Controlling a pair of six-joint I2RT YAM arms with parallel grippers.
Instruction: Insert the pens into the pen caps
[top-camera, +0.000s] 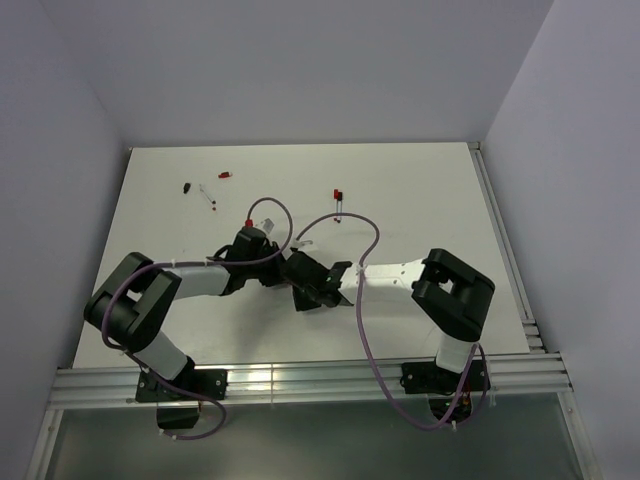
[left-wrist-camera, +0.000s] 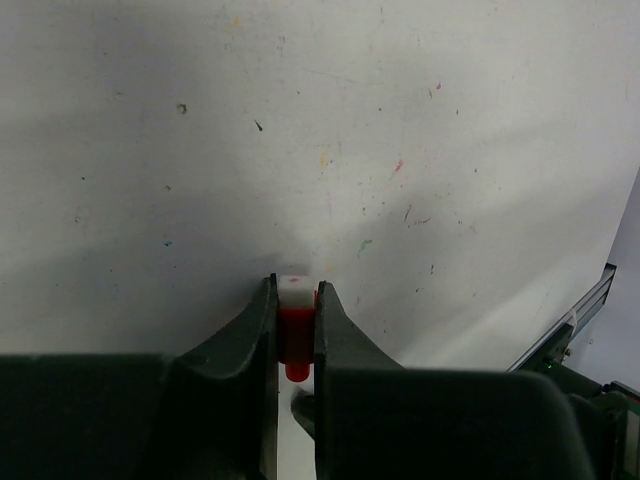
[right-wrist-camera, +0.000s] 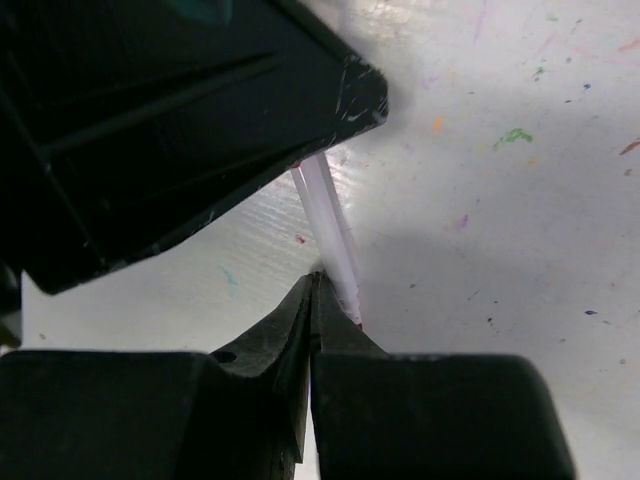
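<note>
A white marker pen (right-wrist-camera: 332, 235) lies on the table in the right wrist view, its near end at my right gripper. That gripper's fingers are shut together with nothing between them; the pen passes outside them. The pen's far end is hidden behind the dark finger (right-wrist-camera: 240, 110) of my left gripper, which fills the upper left there. In the left wrist view my left gripper is shut on a small red pen cap (left-wrist-camera: 297, 340) with a whitish top. From above, both grippers meet near the table's middle, hiding pen and cap.
Toward the back left lie a red cap (top-camera: 225, 175), a black cap (top-camera: 187, 187) and a thin pen (top-camera: 208, 197). Two pens (top-camera: 338, 207) with red and black ends lie side by side at back centre. The right side of the table is clear.
</note>
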